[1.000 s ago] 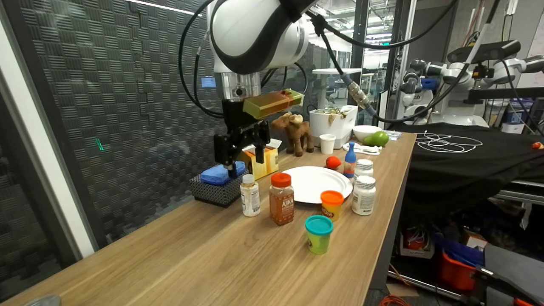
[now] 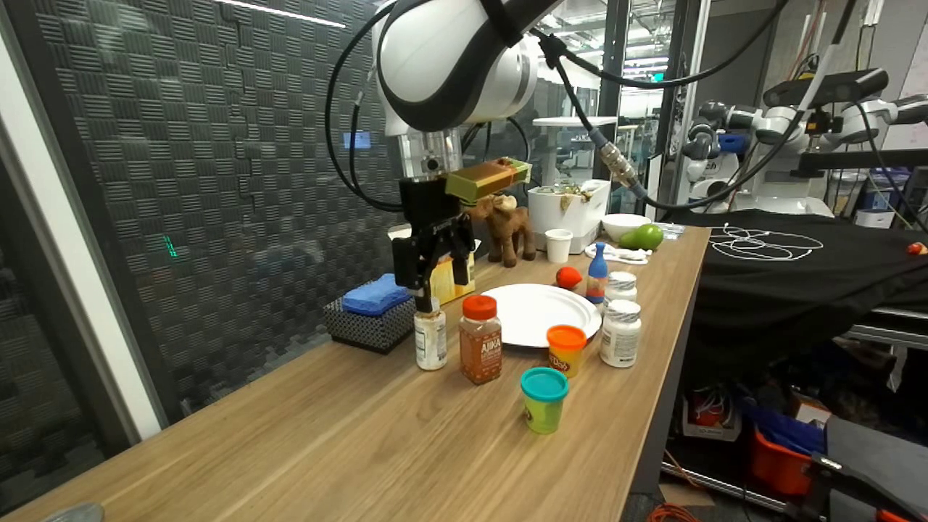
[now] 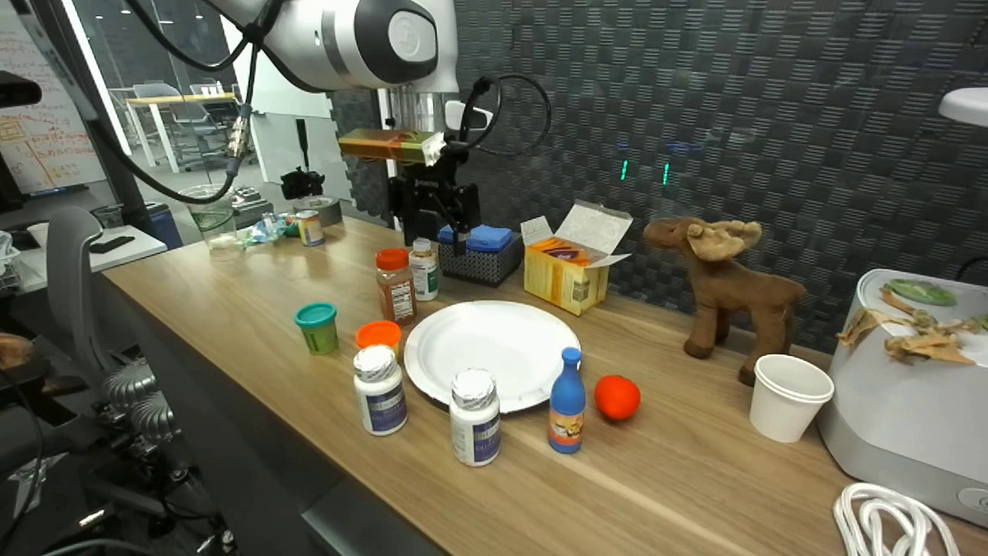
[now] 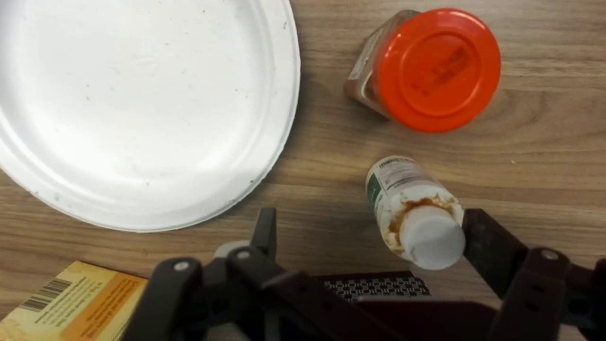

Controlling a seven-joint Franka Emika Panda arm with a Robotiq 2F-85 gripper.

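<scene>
My gripper is open above the table, with its fingers spread wide. A small white-capped bottle with brown smears round its neck stands between them, close against the right-hand finger in the wrist view; whether they touch is hard to tell. In exterior view 1 one fingertip hides most of the cap of this bottle. A red-lidded spice jar stands beside the bottle. The white plate is empty, lying to the left in the wrist view.
A dark basket with a blue cloth and an open yellow box stand near the back wall. Two tubs, one teal-lidded and one orange-lidded, are towards the front edge. White pill bottles stand to the right of the plate in exterior view 1. The table's near left is largely clear.
In exterior view 1 my gripper has moved right and down, bringing one fingertip in front of the bottle's cap. The bottle has shifted slightly to the right.
</scene>
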